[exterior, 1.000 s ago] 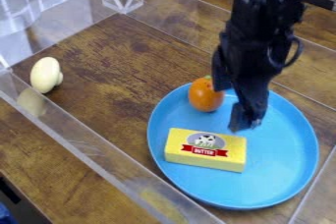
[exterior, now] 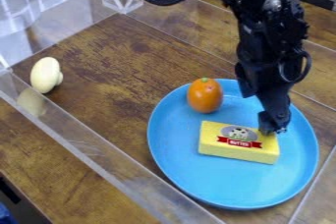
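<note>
My black gripper (exterior: pixel 269 110) reaches down over the right half of a blue plate (exterior: pixel 210 189), its lower tip at the right end of a yellow butter box (exterior: pixel 237 143). Whether it grips the box or only touches it I cannot tell. An orange fruit (exterior: pixel 205 95) sits on the plate behind the box, left of the gripper.
A white egg-shaped object (exterior: pixel 46 73) lies on the wooden table (exterior: pixel 105 46) at the left. A clear plastic edge crosses the lower left. The table's middle left is free.
The gripper has come lower and turned, reaching the butter box's right end. The box has shifted right and slightly up in the view.
</note>
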